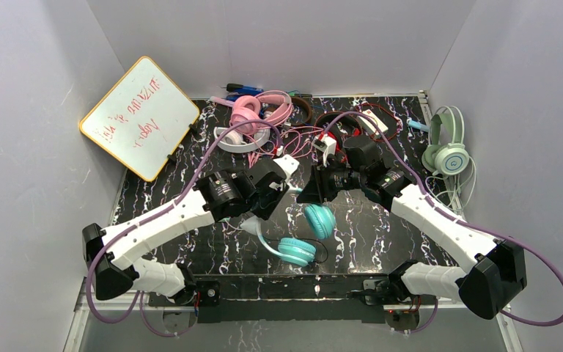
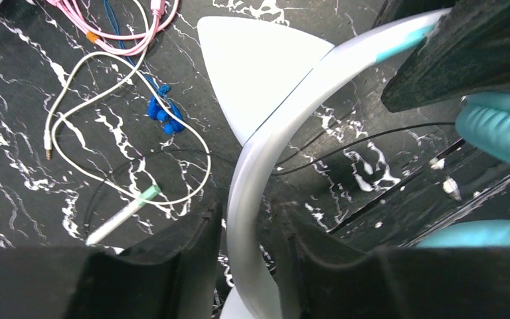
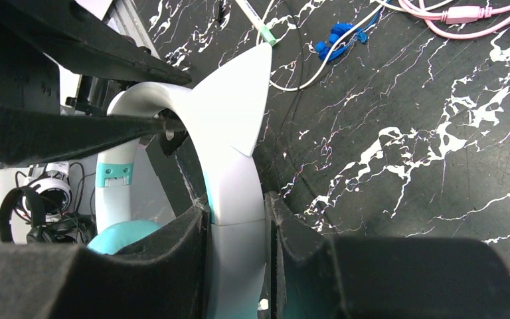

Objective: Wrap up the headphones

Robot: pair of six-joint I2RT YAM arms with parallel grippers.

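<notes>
The white and teal headphones are held raised over the table. In the top view their ear cups (image 1: 319, 220) hang at the front middle. My left gripper has its fingers either side of the white headband (image 2: 259, 166), apparently part open around it. My right gripper is shut on the headband (image 3: 229, 193) near a teal section. In the left wrist view a white triangular piece (image 2: 265, 73) lies against the band, and the right gripper's dark fingers show at upper right.
Pink headphones (image 1: 246, 110), cables and tools crowd the back middle. Mint headphones (image 1: 451, 159) lie at the right edge, a whiteboard (image 1: 139, 117) at back left. In the left wrist view a blue cord tie (image 2: 163, 116) and white cable lie on the table.
</notes>
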